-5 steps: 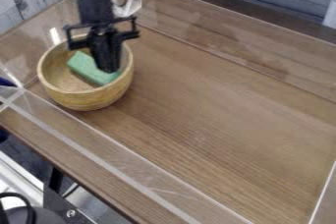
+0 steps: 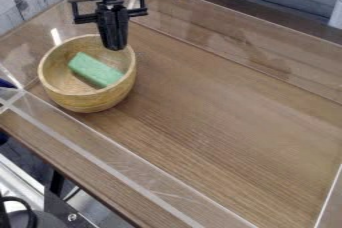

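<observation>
A black robot arm with my gripper point(image 2: 115, 40) hangs at the upper left, just above the back right rim of a round wooden bowl point(image 2: 110, 100). Its fingers look close together, with nothing visible between them. A green block point(image 2: 95, 69) lies inside the bowl, tilted diagonally, below and apart from the gripper.
The wooden table point(image 2: 221, 142) is clear to the right and front. A pale wall runs along the back right. Cables and dark items sit at the lower left edge, and clear tape strips cross the table's left part.
The gripper rose from over the green block to above the bowl's back rim. The block stays in the bowl.
</observation>
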